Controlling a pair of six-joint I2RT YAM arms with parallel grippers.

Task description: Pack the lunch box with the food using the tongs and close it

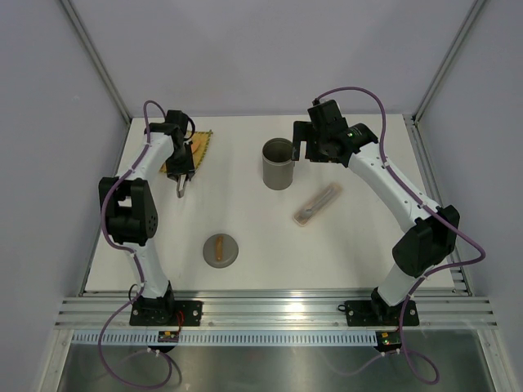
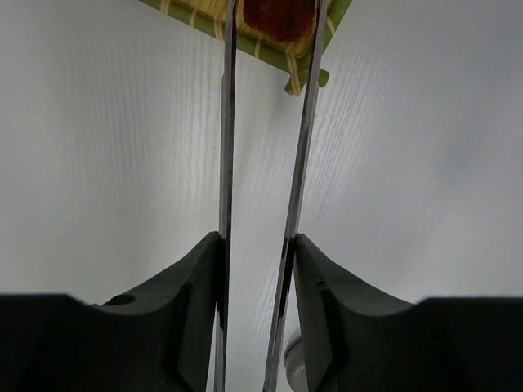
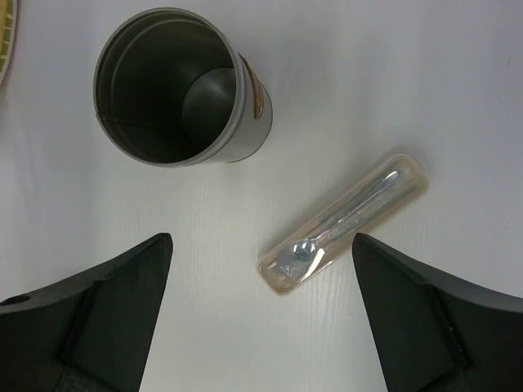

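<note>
At the back left lies a yellow tray with a green rim [image 1: 201, 147], its near part under my left gripper [image 1: 181, 181]. In the left wrist view two long metal strips, like tong or chopstick arms, run from between the dark fingers to the tray, either side of a brown food piece [image 2: 278, 16]. My right gripper stands open and empty above the table, near a metal canister [image 1: 278, 171] and a clear case with a spoon [image 3: 343, 220].
A round grey lid or dish [image 1: 230, 245] with an orange-brown item on it lies front centre. The right front of the white table [image 1: 376, 253] is clear.
</note>
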